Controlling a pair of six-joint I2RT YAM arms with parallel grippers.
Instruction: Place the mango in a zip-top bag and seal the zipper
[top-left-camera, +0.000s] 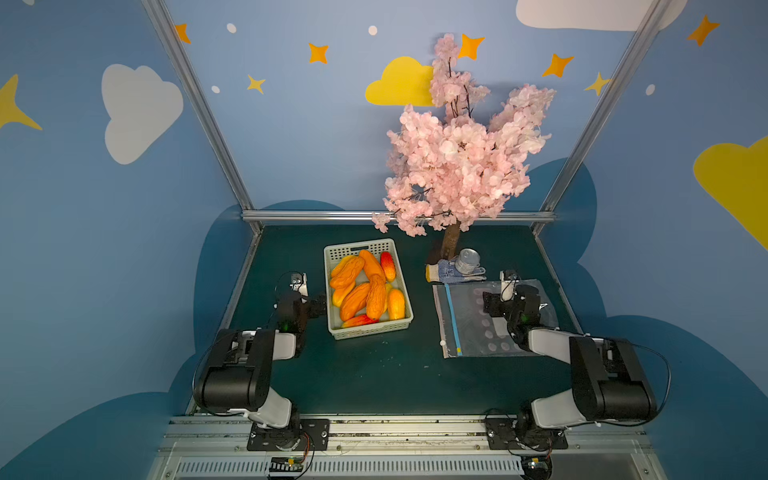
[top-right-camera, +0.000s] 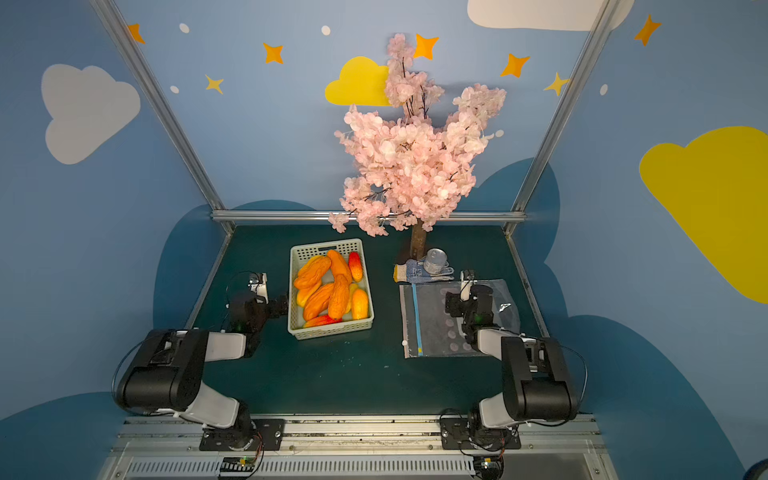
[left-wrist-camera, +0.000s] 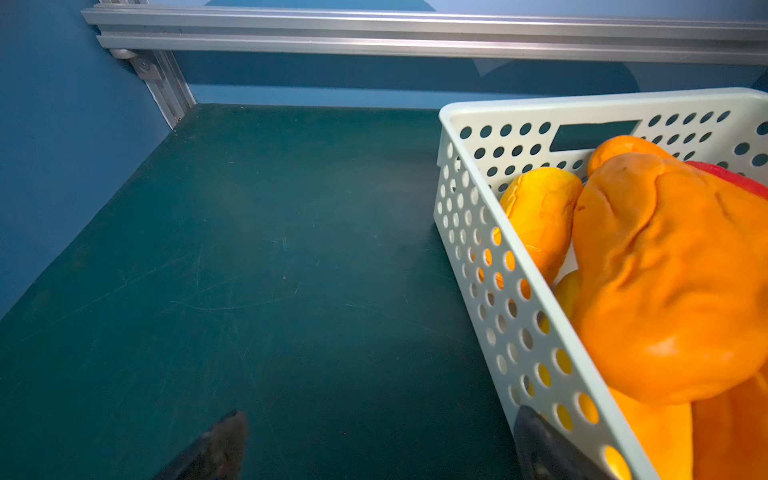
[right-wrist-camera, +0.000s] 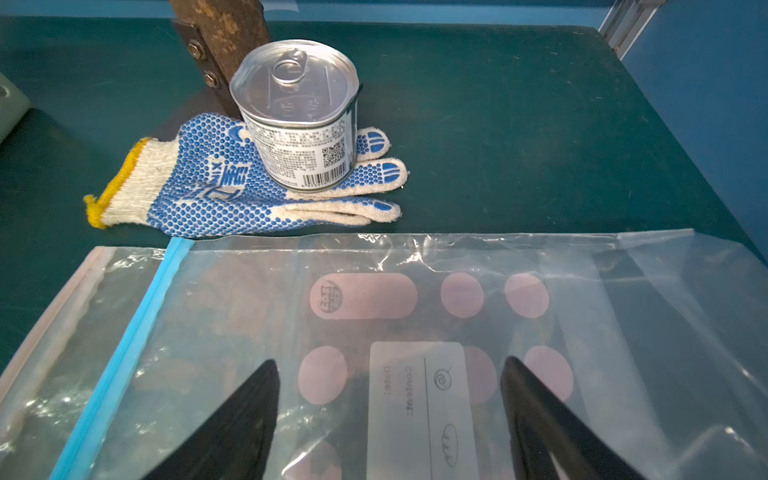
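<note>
Orange and yellow mangoes (top-left-camera: 376, 296) lie piled in a pale perforated basket (top-left-camera: 329, 316) left of the table's middle. My left gripper is open just left of the basket, its fingers apart over bare table. The clear zip top bag (top-left-camera: 472, 336) lies flat at the right, its blue zipper strip (right-wrist-camera: 132, 352) running along the left side. Nothing bulges inside the bag. Above it my right gripper stands open, with only the bag's printed surface in view between its fingers. Whether the bag's zipper is open or closed, I cannot tell.
Behind the bag lies a blue-and-white glove (right-wrist-camera: 216, 184) with a metal can (right-wrist-camera: 300, 120) on it. A pink blossom tree (top-left-camera: 464, 160) stands at the back. Free table shows between basket and bag, and along the front.
</note>
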